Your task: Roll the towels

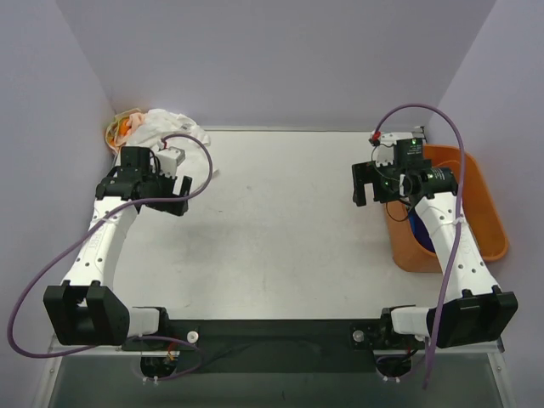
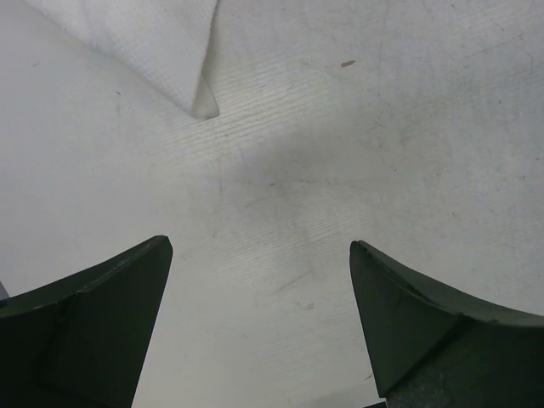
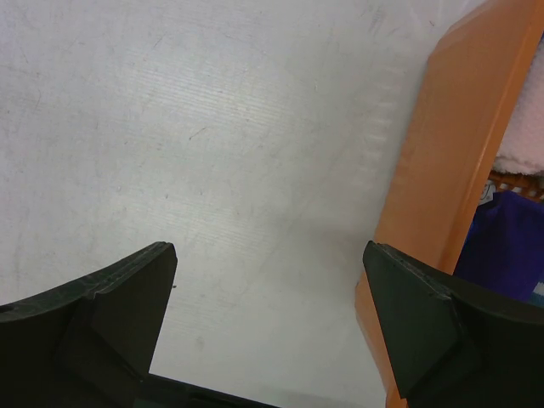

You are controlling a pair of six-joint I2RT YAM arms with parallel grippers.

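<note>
A white cloth point(image 1: 167, 125) lies bunched at the back left of the table, behind my left gripper point(image 1: 177, 194); its corner point(image 2: 170, 59) shows in the left wrist view. That gripper is open over bare table. My right gripper point(image 1: 367, 185) is open just left of an orange bin point(image 1: 483, 217). Inside the bin, the right wrist view shows a pale fluffy towel point(image 3: 527, 127) and dark blue fabric point(image 3: 506, 242), partly hidden by the bin wall.
A small basket point(image 1: 118, 127) with orange items sits in the back left corner. The middle of the white table point(image 1: 272, 221) is clear. Walls close in the back and both sides.
</note>
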